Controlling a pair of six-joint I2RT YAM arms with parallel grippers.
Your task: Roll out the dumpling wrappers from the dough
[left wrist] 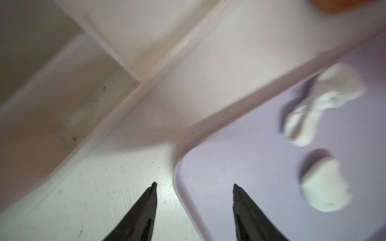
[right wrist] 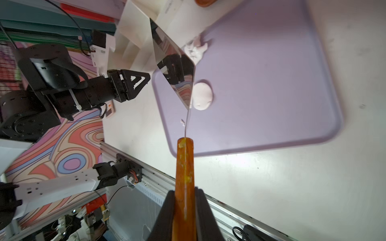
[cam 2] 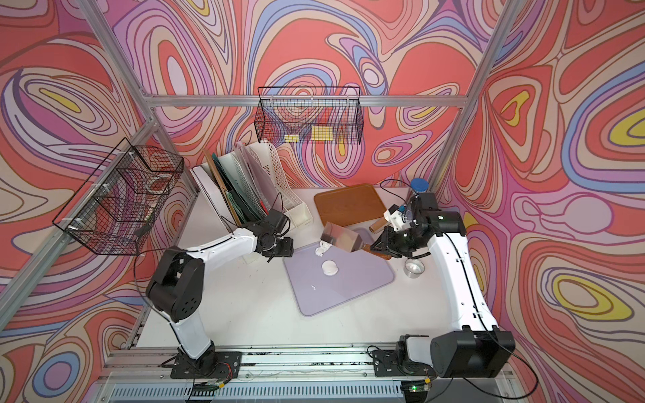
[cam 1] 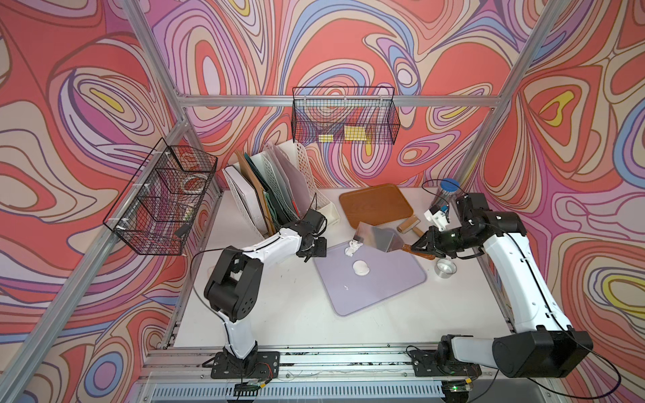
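A round white dough piece lies on the lavender mat, and an irregular dough lump rests near the mat's back edge. My right gripper is shut on the orange-brown handle of a cleaver, whose shiny blade hangs above the back part of the mat. At the mat's left back corner hovers my left gripper, its fingers apart with nothing between them. The wooden rolling pin lies behind the mat, partly hidden by the right arm.
A brown tray sits at the back. Close to my left gripper stand a white bin and a rack of upright boards. A small metal cup is right of the mat. The table front is clear.
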